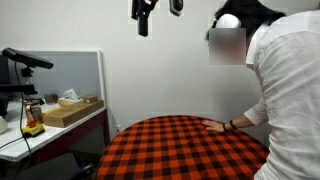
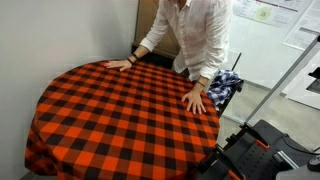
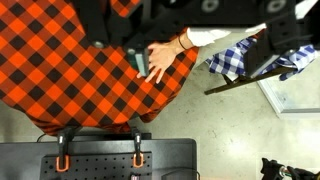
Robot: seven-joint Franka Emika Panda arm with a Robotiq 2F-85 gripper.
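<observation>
A red and black checked cloth [image 1: 170, 150] covers the round table, with nothing lying on it in either exterior view. High above it, at the top edge of exterior view 1, hangs my gripper [image 1: 160, 18]. Its two fingers [image 1: 143, 24] stand apart with empty space between them, so it is open. Dark, blurred parts of the gripper fill the upper part of the wrist view and hide some of the cloth and floor.
A person in a white shirt [image 2: 195, 35] leans over the table, both hands on the cloth [image 2: 120, 100]. A side desk [image 1: 50, 132] holding boxes and small items stands left. Blue checked fabric [image 2: 222, 85] hangs beyond the table.
</observation>
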